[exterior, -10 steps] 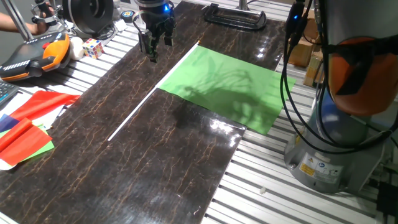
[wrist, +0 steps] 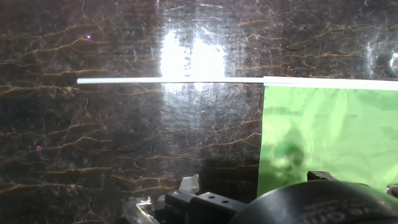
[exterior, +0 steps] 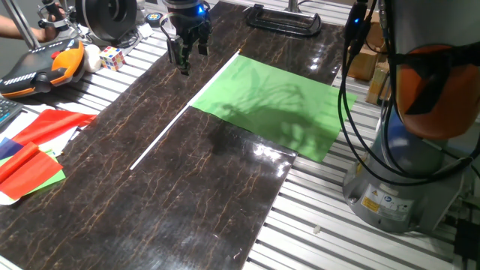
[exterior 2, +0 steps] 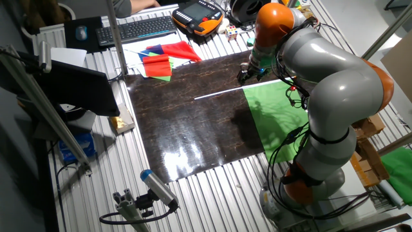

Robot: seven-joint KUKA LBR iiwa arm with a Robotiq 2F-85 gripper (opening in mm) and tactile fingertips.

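Note:
A green flag [exterior: 268, 105] lies spread flat on the dark marbled board, its cloth reaching past the board's edge on the robot's side. Its thin white pole [exterior: 160, 140] runs straight along one side of the cloth, and the bare end points away from it. In the wrist view the pole [wrist: 168, 80] crosses the upper part, with the green cloth [wrist: 323, 124] at right. My gripper [exterior: 193, 60] hangs above the board near the cloth end of the pole, apart from it. Its dark fingers [exterior: 183, 66] stand spread, with nothing visible between them. In the wrist view the gripper is mostly cut off.
Red, blue and green small flags [exterior 2: 158, 63] lie on white paper beside the board. Near them are an orange-black pendant [exterior: 46, 67] and a puzzle cube [exterior: 112, 58]. A black handled frame [exterior: 283, 21] sits at the board's far end. The board's near half is bare.

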